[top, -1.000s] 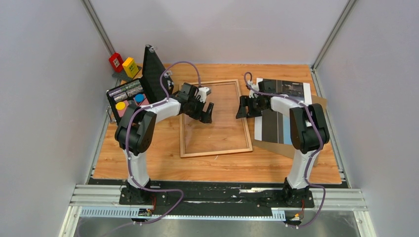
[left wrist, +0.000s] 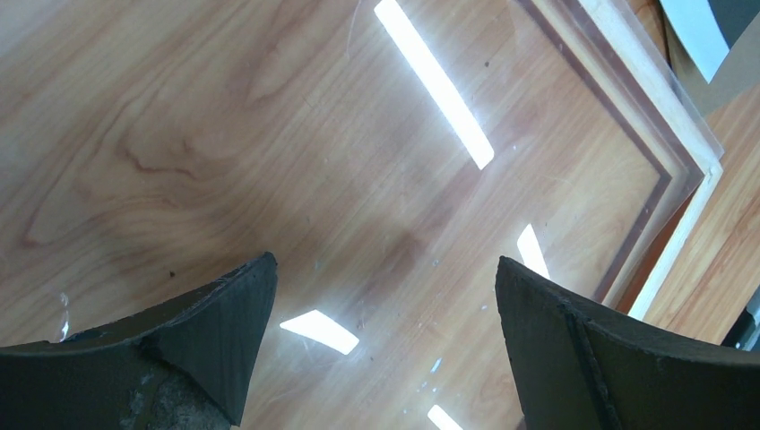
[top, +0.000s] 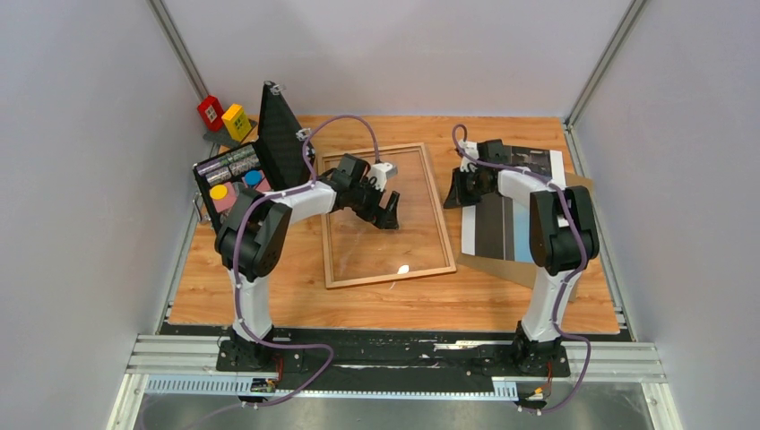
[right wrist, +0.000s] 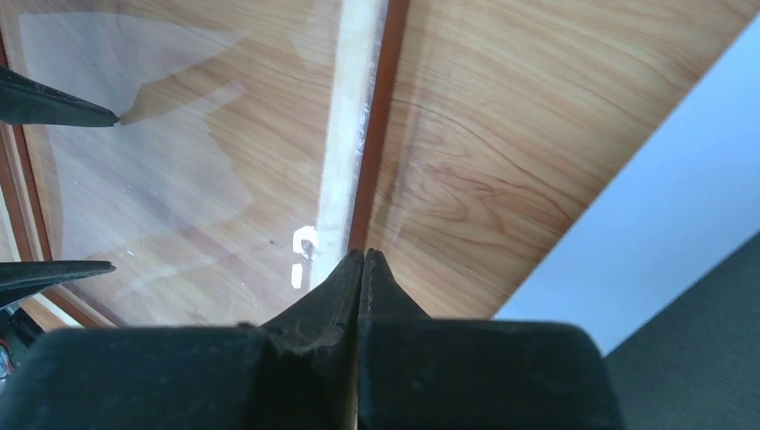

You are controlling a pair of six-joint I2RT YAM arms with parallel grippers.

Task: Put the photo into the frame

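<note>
The wooden frame point(top: 444, 242) with a clear pane lies in the middle of the table. My left gripper point(top: 386, 209) is open over the pane, nothing between its fingers. My right gripper point(top: 453, 199) is shut, empty, just right of the frame's right side; in the right wrist view its tips meet by that rail point(right wrist: 345, 125). The photo point(top: 493, 233), dark with white margins and a blue band, lies to the right on brown board point(top: 502, 271), partly under my right arm.
An open black case point(top: 282, 134) with coloured items stands at the left, with red point(top: 211, 112) and yellow point(top: 236, 122) blocks behind it. Bare table shows along the front edge.
My right gripper has shut and moved slightly right off the frame's rail. My left gripper has moved a little right and toward the front over the pane; the frame has shifted slightly left.
</note>
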